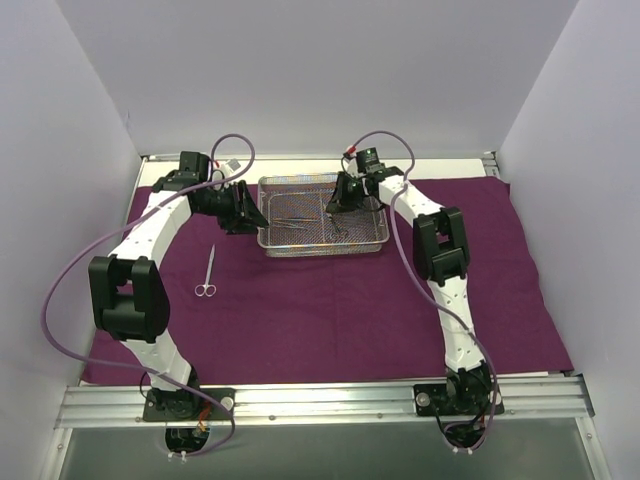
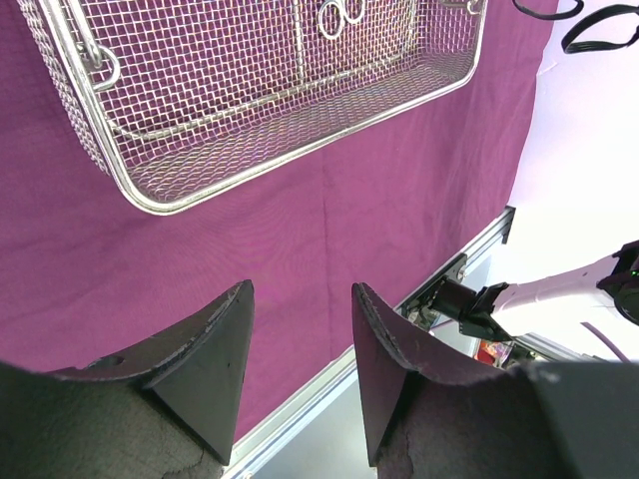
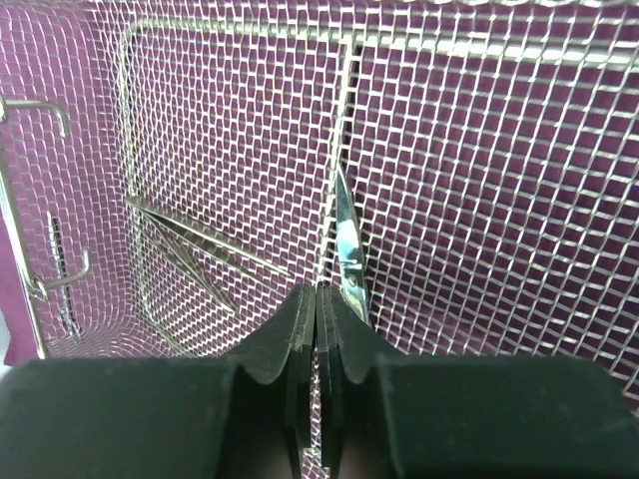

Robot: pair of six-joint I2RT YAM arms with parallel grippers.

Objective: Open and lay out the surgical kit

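Inside the wire mesh basket (image 1: pixel 325 251) lies a pair of scissors; the blades (image 3: pixel 348 239) show beyond my right fingertips, while the fingers hide the rest in that view. Its ring handles (image 2: pixel 331 22) lie on the mesh in the left wrist view. My right gripper is shut, its fingers pressed together with nothing between them, and the blades are outside them, just to the right. My left gripper stands open and empty over the cloth, by the basket's left end. Another pair of scissors (image 1: pixel 208 275) lies on the cloth at left.
Slender tweezer-like instruments (image 3: pixel 205 235) rest in the basket's left half, beside a dividing bar (image 3: pixel 336 140). Raised wire handles (image 3: pixel 45 284) stand at its left end. Purple cloth (image 1: pixel 330 320) in front of the basket is clear.
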